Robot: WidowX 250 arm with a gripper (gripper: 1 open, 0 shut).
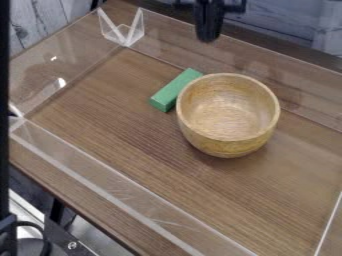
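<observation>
My gripper (207,30) is at the top edge of the camera view, dark and blurred, mostly out of frame, above the back of the wooden table. Below it a green block (175,89) lies on the table, beside a round light wooden bowl (227,115), which is empty. Nothing is between the fingers.
A small clear plastic V-shaped piece (122,28) sits at the back left. The table's front is clear. A black cable (34,230) runs at the lower left edge, beyond the table.
</observation>
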